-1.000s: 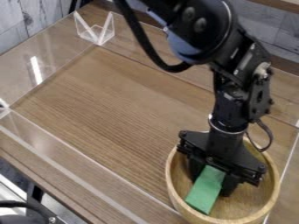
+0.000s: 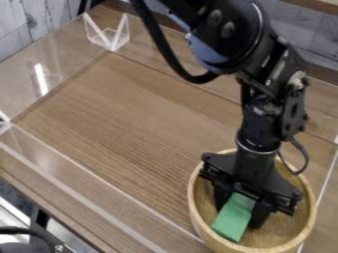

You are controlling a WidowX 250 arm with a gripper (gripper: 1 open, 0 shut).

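A round wooden bowl [image 2: 286, 233] sits at the lower right of the table. My black gripper [image 2: 246, 193] reaches down into it from above, shut on a green block [image 2: 231, 220], which lies tilted inside the bowl. The fingertips are partly hidden by the gripper's body and the block.
The wooden table [image 2: 119, 128] is mostly clear to the left of the bowl. A clear plastic object [image 2: 109, 32] stands at the back left. A grey wall runs along the back, and dark cables show at the lower left corner.
Almost nothing differs; the gripper and green block stay in the bowl, with at most a very slight shift.
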